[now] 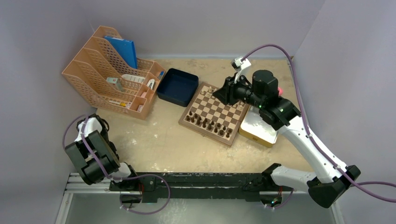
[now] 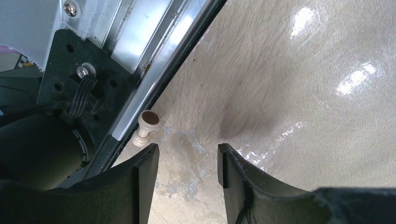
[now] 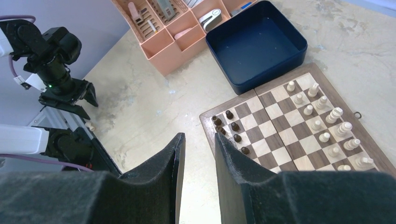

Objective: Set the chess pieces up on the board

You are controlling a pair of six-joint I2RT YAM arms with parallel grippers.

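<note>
A pale chess piece lies at the metal front rail, just left of my left gripper, whose fingers stand apart with nothing between them. The chessboard carries dark pieces along its near side and light pieces along its far side, as the right wrist view also shows. My right gripper hangs above the board's right part, fingers apart by a gap and empty. In the top view it hides some of the far rows.
A navy tray stands left of the board, beside a peach organizer. A yellow tin is right of the board. The table between board and left arm is clear.
</note>
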